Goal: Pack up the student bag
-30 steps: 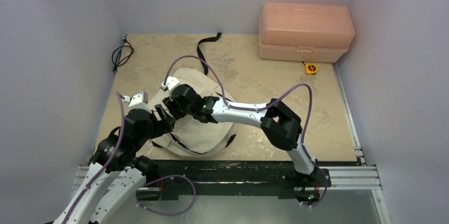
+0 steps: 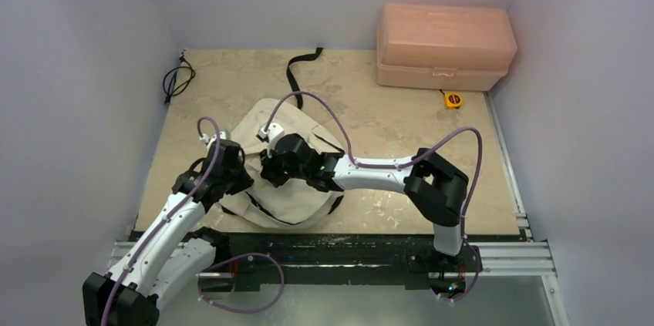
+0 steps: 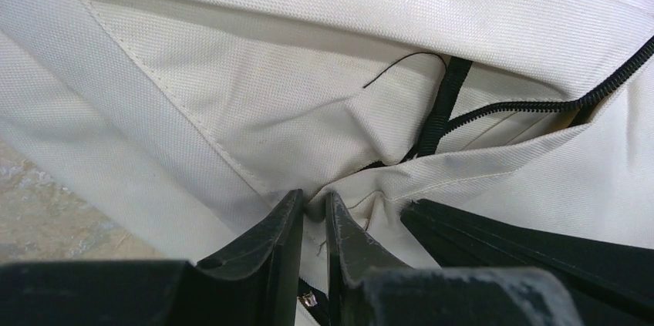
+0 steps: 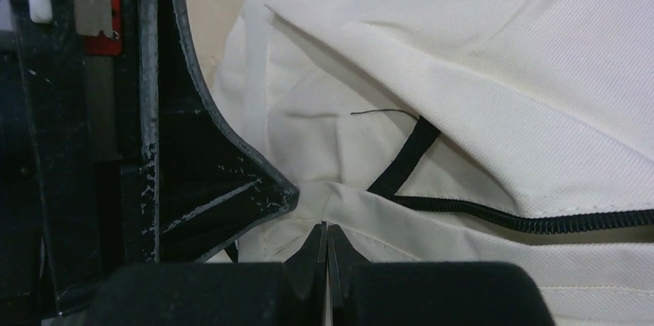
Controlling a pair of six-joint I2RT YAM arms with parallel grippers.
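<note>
The white bag (image 2: 289,201) lies flat, its front pocket's black zipper (image 3: 532,106) partly open. In the left wrist view, my left gripper is shut on a pinched fold of the bag's cloth just below the zipper's end. A black strap (image 3: 449,99) lies under the flap beside that end. My right gripper is shut, fingertips together with nothing between them, over the cloth below the zipper and to the right of the left gripper. No pull tab shows at this zipper's end. A small shiny metal piece on a black band shows near the left gripper's fingers.
A pink closed box (image 2: 443,45) stands at the back right, with a yellow tape measure (image 2: 453,100) in front. A black cable (image 2: 177,82) lies back left. Both arms crowd closely over the bag; the table's right front is clear.
My left gripper has moved in over the bag and shut on its cloth. The right gripper has moved slightly right and toward the front edge, and its fingers have come together. Its fingers missed the bag's cloth below the zipper and caught none of it.
</note>
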